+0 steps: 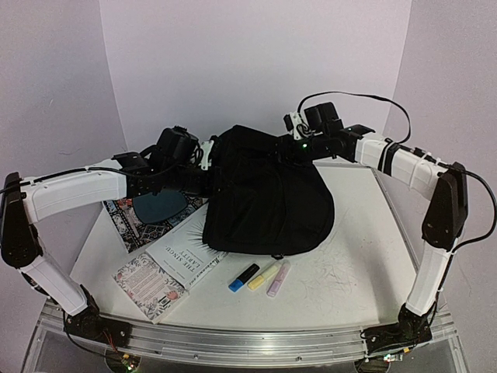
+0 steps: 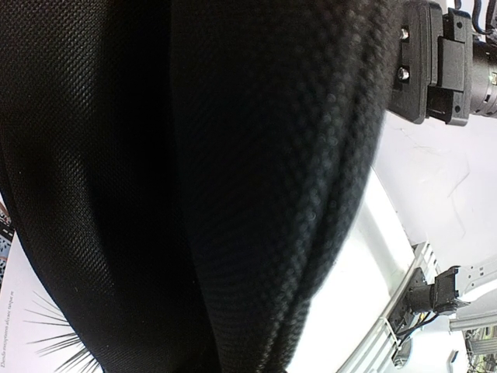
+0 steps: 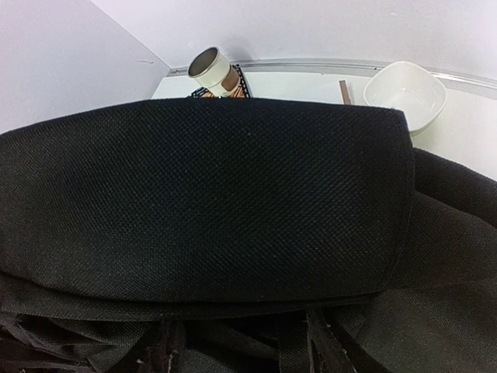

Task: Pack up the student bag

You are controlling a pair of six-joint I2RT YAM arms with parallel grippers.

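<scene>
The black bag (image 1: pixel 268 206) stands upright in the middle of the table, bulging toward the front. At its left edge sits my left gripper (image 1: pixel 211 177); black fabric fills most of the left wrist view and hides the fingers. Up at the bag's top right is my right gripper (image 1: pixel 289 148). In the right wrist view its dark fingers (image 3: pixel 165 346) stand apart under the folded top of the bag, with loose black fabric around them. Books lie left of the bag, among them a white book (image 1: pixel 186 247) and a floral one (image 1: pixel 150 286). A dark blue pouch-like item (image 1: pixel 159 206) rests on a patterned book (image 1: pixel 120 221).
In front of the bag lie a blue-capped marker (image 1: pixel 244 277), a yellow marker (image 1: pixel 264 277) and a pink one (image 1: pixel 279 279). Behind it are a metal cup (image 3: pixel 213 71) and a white bowl (image 3: pixel 405 93). The table's right side is clear.
</scene>
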